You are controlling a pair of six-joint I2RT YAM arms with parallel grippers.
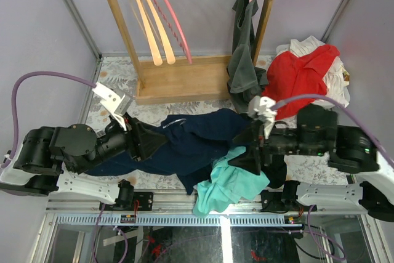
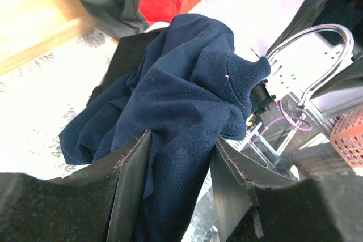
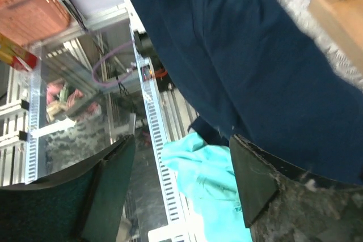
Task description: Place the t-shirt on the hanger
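Note:
A navy t-shirt [image 1: 206,133] lies bunched between the two arms at the front of the table. From its collar sticks the metal hook of a hanger [image 2: 343,38]; the rest of that hanger is hidden in the cloth. My left gripper [image 1: 148,143] is at the shirt's left part. In the left wrist view a thick fold of navy cloth runs between its fingers, which stand apart; whether they grip it cannot be told. At the shirt's right side, my right gripper [image 1: 249,152] is open, its fingers [image 3: 108,179] well apart with no cloth clasped.
Teal cloth [image 1: 228,189] lies at the front edge, under the right gripper. Behind stands a wooden rack [image 1: 178,84] with empty hangers [image 1: 151,26] and a dark grey garment [image 1: 243,47]. Red [image 1: 301,78] and white clothes are piled at the right.

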